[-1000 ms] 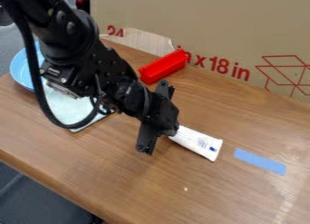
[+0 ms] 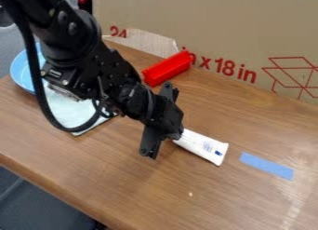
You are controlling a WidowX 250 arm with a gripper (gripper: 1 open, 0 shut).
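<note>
My black gripper [image 2: 158, 141] points down at the wooden table [image 2: 149, 192], right at the near end of a white tube [image 2: 203, 147] lying flat. The gripper looks shut; whether anything sits between its fingers is hidden. Behind it lies a red object [image 2: 168, 68], long and narrow. At the left, partly behind my arm, are a light blue bowl or plate [image 2: 21, 69] and a white item [image 2: 77, 115] beneath the arm.
A large cardboard box [image 2: 236, 29] walls off the back. A strip of blue tape [image 2: 266, 166] is on the table at the right. The front and right tabletop is otherwise clear; the table's edge runs along the lower left.
</note>
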